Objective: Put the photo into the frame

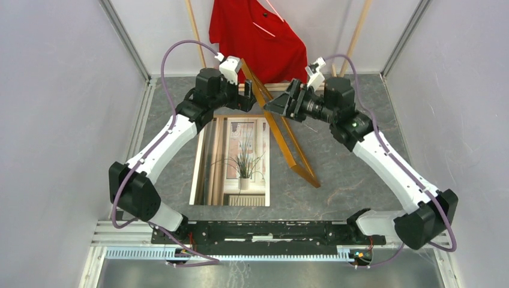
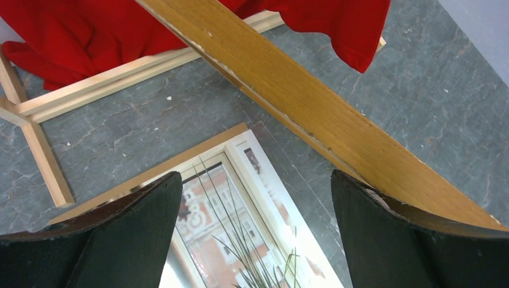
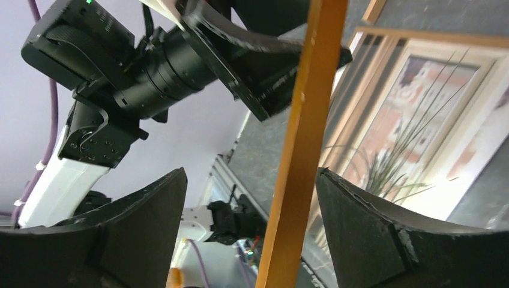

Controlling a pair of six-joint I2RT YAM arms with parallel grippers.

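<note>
The brown wooden frame point(image 1: 280, 141) stands steeply tilted on the right of the photo, its near corner low by the table. Flat on the grey table lies the photo point(image 1: 243, 191), showing a potted plant before a window. At the frame's upper left, my left gripper point(image 1: 249, 99) is open and empty; in its wrist view a frame bar point(image 2: 312, 96) crosses beyond the right finger. My right gripper is open too, its fingers apart around a frame bar point(image 3: 306, 120) that lies close to the right finger point(image 3: 348, 222). Whether they touch, I cannot tell.
A red shirt point(image 1: 258, 45) hangs at the back over a pale wooden rack point(image 2: 120, 79). Grey table surface point(image 1: 354, 174) is free to the right of the frame. White walls point(image 1: 54, 90) close in both sides.
</note>
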